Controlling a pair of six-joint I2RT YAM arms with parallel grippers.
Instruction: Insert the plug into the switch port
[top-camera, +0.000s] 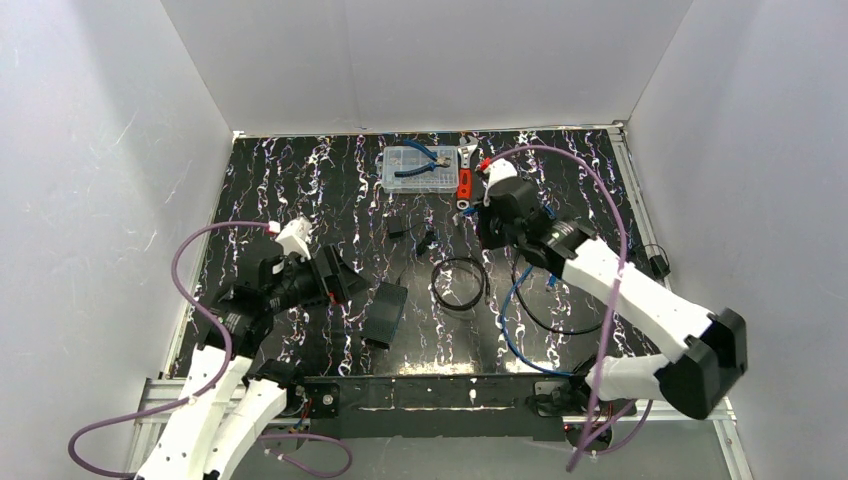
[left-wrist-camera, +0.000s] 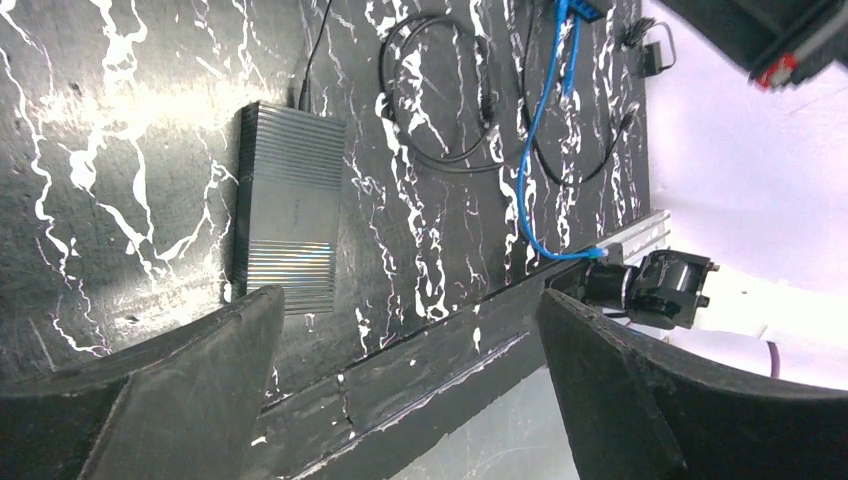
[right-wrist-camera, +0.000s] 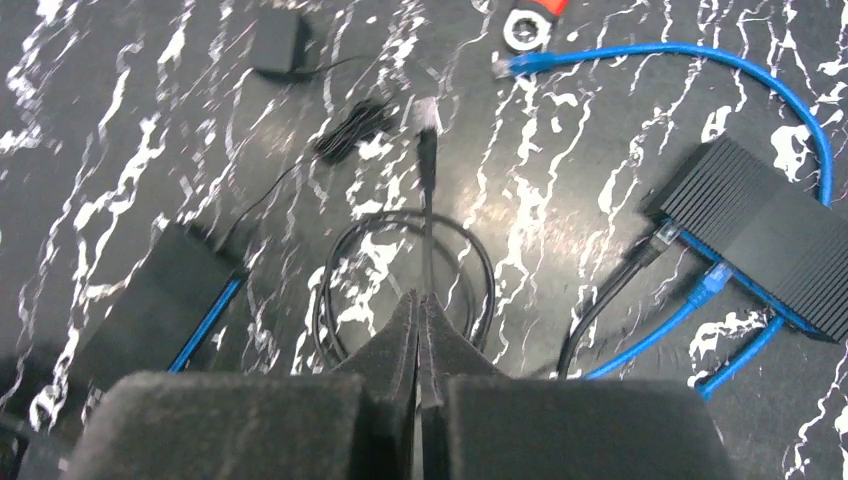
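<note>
A black cable ends in a plug with a clear tip, pointing forward beyond my right gripper. Those fingers are together, and the cable runs into their tips, so the fingers appear shut on it behind the plug. One ribbed black box, with blue and black cables along its near edge, lies to the right. A second black box with a thin power lead is on the table's left half. My left gripper stands open above the front edge, empty.
A coil of black cable lies mid-table. A loose blue plug and a wrench are further back, near a clear case. A small adapter sits back left. The table's back left-hand corner is otherwise free.
</note>
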